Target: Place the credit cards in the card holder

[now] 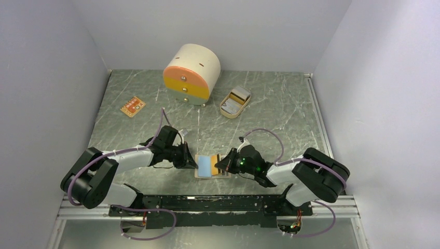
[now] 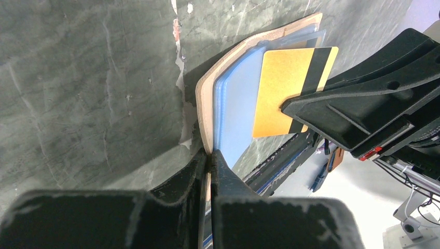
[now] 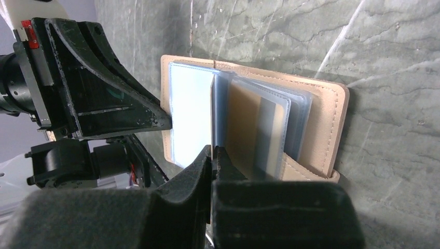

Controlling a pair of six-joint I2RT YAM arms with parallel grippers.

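The tan card holder (image 1: 198, 176) lies spread on the table between both arms, its clear blue sleeves (image 2: 239, 98) showing. At its left edge, my left gripper is shut on the tan rim. A yellow card (image 2: 283, 78) with a black stripe stands over the blue sleeves; its lower part meets them. My right gripper is shut on this card, which appears edge-on as a thin line between the fingertips. How deep the card sits in a sleeve cannot be told. A striped card shows dimly through another sleeve (image 3: 259, 124) on the right.
A tan box (image 1: 226, 113) with more cards stands farther back. A drawer cabinet (image 1: 194, 72) is at the rear, and an orange patterned card (image 1: 133, 106) lies at the left. Open table lies between these and the arms.
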